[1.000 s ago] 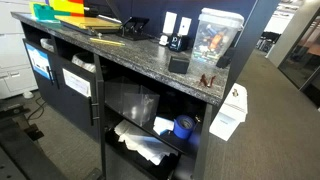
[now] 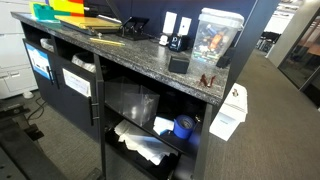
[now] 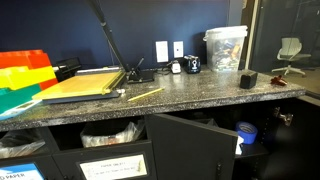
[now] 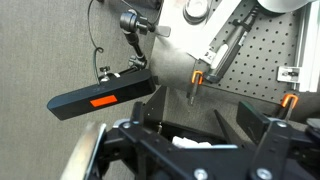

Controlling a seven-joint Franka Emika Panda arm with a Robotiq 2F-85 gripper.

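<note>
In the wrist view my gripper stands open, its two dark fingers [image 4: 155, 105] wide apart. Nothing shows between the fingertips; farther below lies a dark opening with something white [image 4: 190, 143] in it. Neither exterior view shows the gripper. Along the granite counter [image 2: 140, 52] are a clear tub [image 2: 212, 36] of mixed items, a small black box [image 2: 179, 65] and a yellow tray [image 3: 80, 88]. Beneath it the cabinet stands open, its door [image 3: 190, 148] swung out. Inside are a blue roll [image 2: 184, 126], a clear bin [image 2: 132, 100] and white paper-like items [image 2: 145, 143].
Under the wrist camera are a perforated metal plate [image 4: 270, 60], a black cable-fed device with an orange patch [image 4: 102, 101] and orange-marked tools [image 4: 196, 78]. Bright stacked bins [image 3: 25, 75] stand at the counter's left end. Carpet [image 2: 265, 120] right of the cabinet is clear beyond a white box.
</note>
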